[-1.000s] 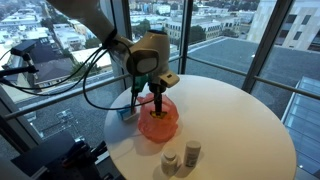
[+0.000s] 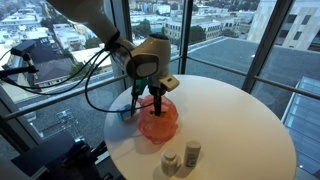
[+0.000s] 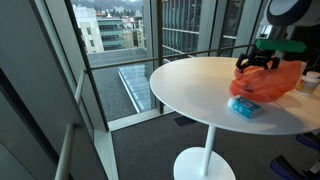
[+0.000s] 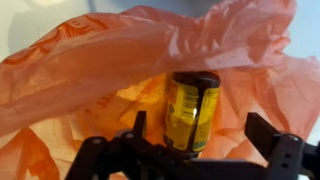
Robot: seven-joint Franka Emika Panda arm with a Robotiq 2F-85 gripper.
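An orange-red plastic bag (image 2: 158,122) lies crumpled on the white round table. Inside its opening, the wrist view shows a small bottle with a yellow label and dark cap (image 4: 193,105). My gripper is open over the bag, a finger to either side of the bottle's lower part. In exterior view 2 the gripper (image 3: 264,66) reaches down at the bag (image 3: 262,80). From these views I cannot tell how deep the fingers are, or whether they touch the bottle.
A blue box (image 3: 243,107) sits beside the bag near the table edge. Two containers stand close to the bag, both white bottles (image 2: 192,153). The table's right side (image 2: 245,110) is bare.
My gripper has shifted slightly and sits a little lower at the bag. The bag and the two containers look unmoved.
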